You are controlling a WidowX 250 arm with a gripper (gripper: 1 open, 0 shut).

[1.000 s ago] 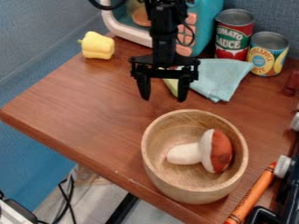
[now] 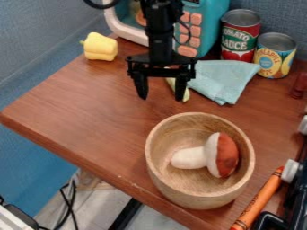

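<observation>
My black gripper [image 2: 161, 90] hangs over the middle of the wooden table [image 2: 84, 117], fingers pointing down and apart. A small yellow-green object [image 2: 185, 92] lies behind it, partly hidden by the gripper; whether it touches a finger I cannot tell. In front, a wooden bowl [image 2: 168, 184] holds a toy mushroom [image 2: 220, 154] with a red-brown cap and white stem. A yellow pepper [image 2: 100, 47] sits at the back left.
A teal toy appliance [image 2: 203, 27], tomato can [image 2: 239, 36], second can [image 2: 275, 56] and light-blue cloth [image 2: 222, 81] crowd the back right. An orange crayon [image 2: 259, 199] and dark objects line the right edge. The left table is otherwise clear.
My gripper has shifted very slightly to the left since one second ago. Everything else looks unchanged.
</observation>
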